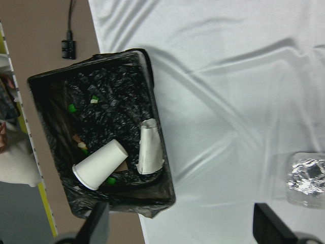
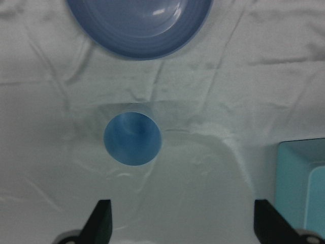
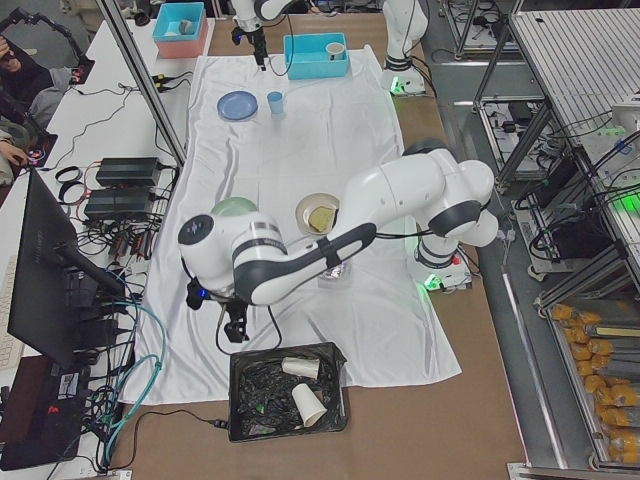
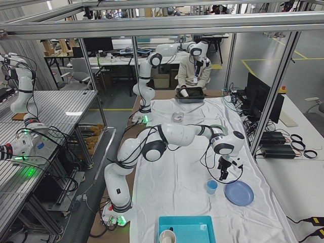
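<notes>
A black lined bin (image 1: 68, 127) holds two white paper cups (image 1: 99, 165) (image 1: 150, 147) and small scraps. My left gripper (image 3: 215, 315) hangs above the cloth behind the bin, its fingers apart at the bottom edge of the left wrist view with nothing between them. My right gripper stands open over the cloth, near a blue cup (image 2: 132, 137), a blue plate (image 2: 137, 46) and a teal bin (image 2: 299, 188).
A beige plate (image 3: 306, 205) with food, a green plate (image 3: 236, 206) partly hidden by my left arm, and a foil packet (image 1: 307, 180) lie on the white cloth. The cloth's middle is mostly clear.
</notes>
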